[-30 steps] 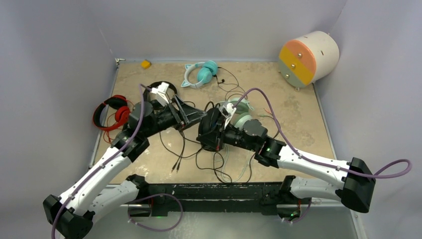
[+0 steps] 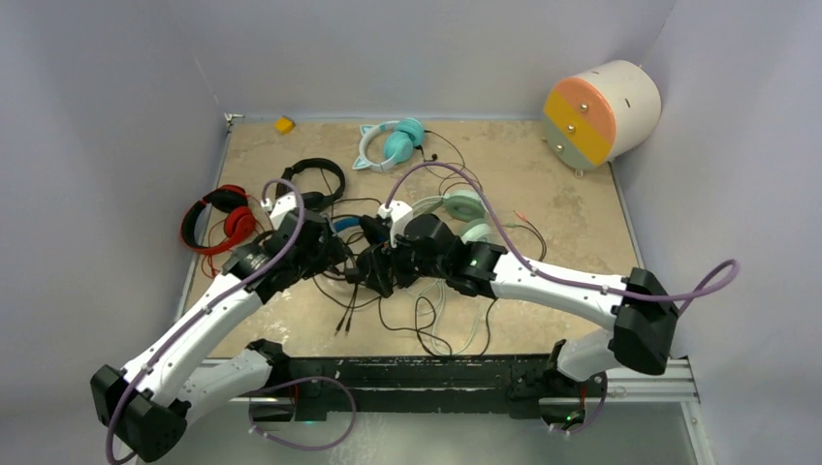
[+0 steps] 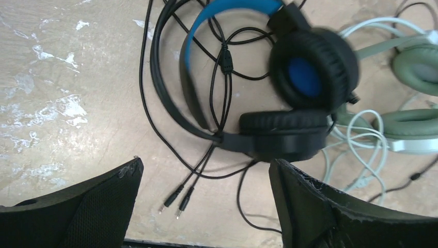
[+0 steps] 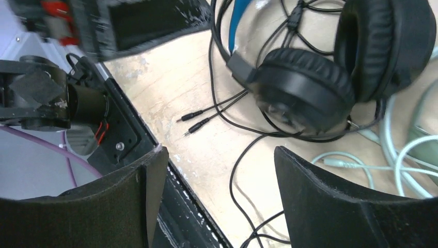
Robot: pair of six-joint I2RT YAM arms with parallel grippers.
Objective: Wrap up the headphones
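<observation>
The black headset with a blue-lined headband lies past my fingertips in the left wrist view, its two earcups toward the right. Its black cable runs in loops beneath and around it, ending in two plugs. My left gripper is open, with only tabletop and cable in view past the gap. In the right wrist view, the earcups show beyond my right gripper, which stands open and holds nothing. From above, both hands crowd together over the headset, hiding most of it; a blue strip shows.
Red headphones, black ones, turquoise cat-ear ones and pale green ones lie around the work area. A striped drum stands at the back right. My left arm's finger intrudes close to the right hand.
My right gripper has moved left over the headset's earcups, which were in view before. The left hand has drawn back left, lower than before.
</observation>
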